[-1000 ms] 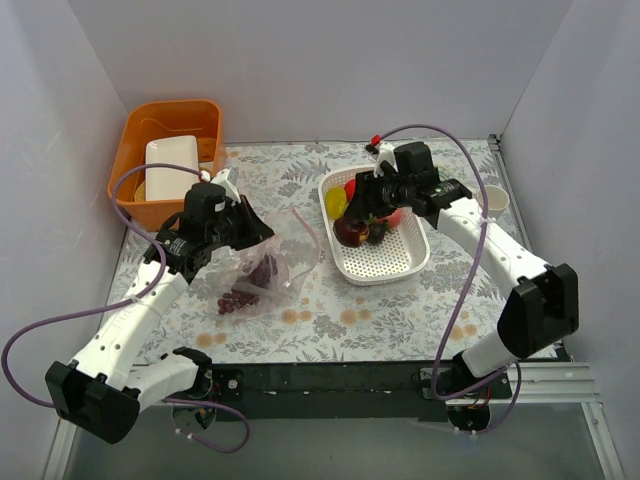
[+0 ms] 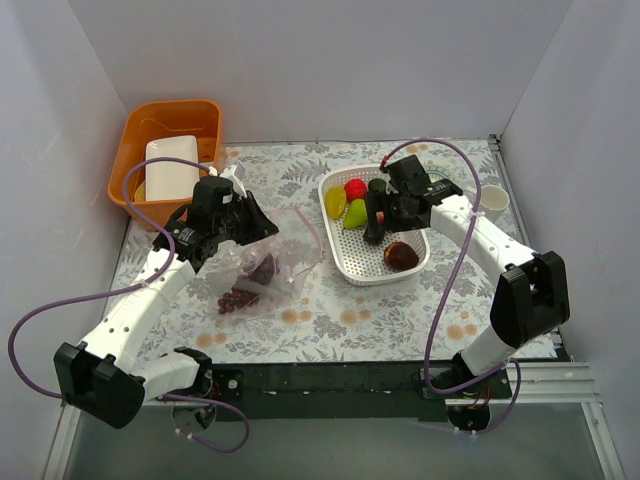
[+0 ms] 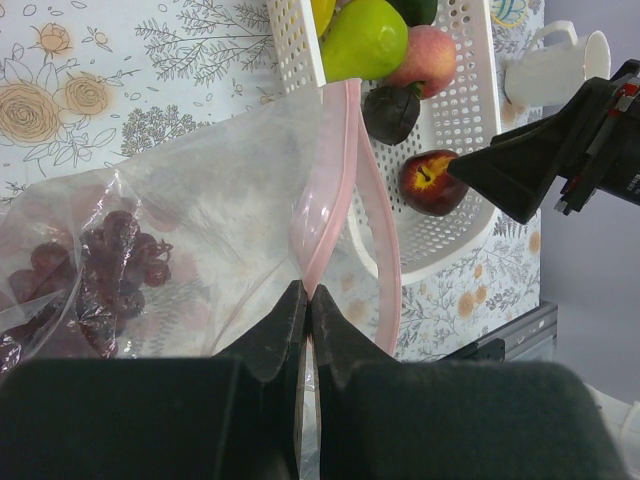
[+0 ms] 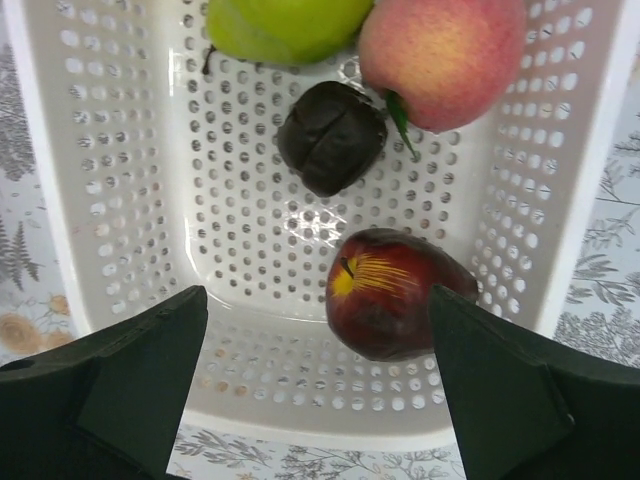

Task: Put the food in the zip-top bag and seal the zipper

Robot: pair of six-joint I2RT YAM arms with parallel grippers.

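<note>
The zip bag point(image 3: 180, 250) lies with red grapes point(image 3: 125, 285) inside; my left gripper is shut on its pink-zippered upper edge. In the white basket point(image 2: 355, 262) are a dark red apple point(image 4: 390, 300), a dark lumpy item point(image 4: 330, 138), a peach point(image 4: 440, 55), a green pear point(image 4: 285, 20) and a yellow fruit point(image 2: 335, 200). My right gripper is open over the basket, beside the dark red apple, with nothing between its fingers.
An orange bin point(image 2: 135, 170) with a white container stands at the back left. A white mug point(image 2: 495, 200) is behind the right arm. Patterned table shows at the front between bag and basket.
The dark red apple has moved right and down within the basket since a second ago.
</note>
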